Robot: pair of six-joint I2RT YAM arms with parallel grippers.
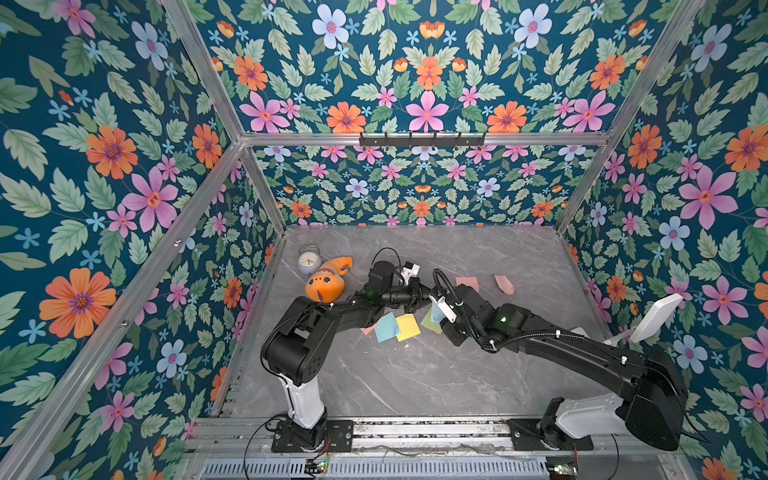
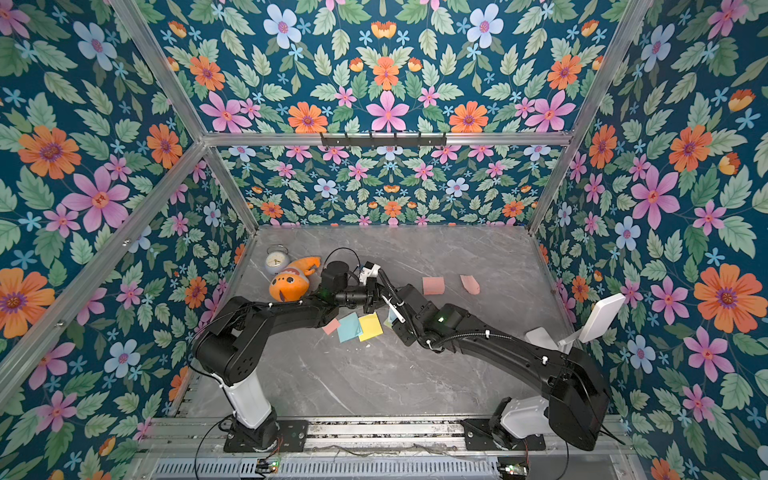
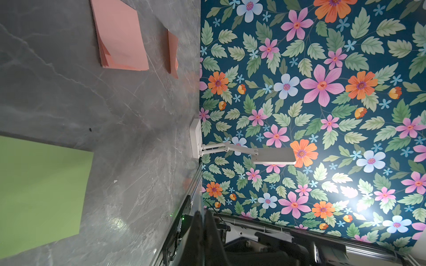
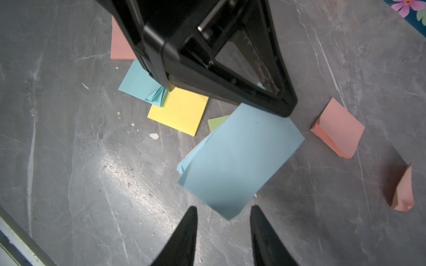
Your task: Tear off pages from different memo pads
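A small light blue pad [image 4: 241,155] is raised above the table at the tip of my left gripper, which is shut; what lies between its fingers is not clear. My right gripper stands open just beside the pad's corner, nothing between its fingers. Below lie a yellow sheet [image 4: 177,110], another blue pad [image 4: 142,84] with a creased page, a green sheet [image 3: 40,195], a pink pad [image 4: 337,126] and a loose curled pink paper [image 4: 403,188].
An orange plush toy [image 1: 324,284] and an alarm clock [image 1: 309,260] sit at back left. A white desk lamp [image 2: 600,316] stands on the right. The front and back middle of the table [image 2: 376,384] are mostly clear.
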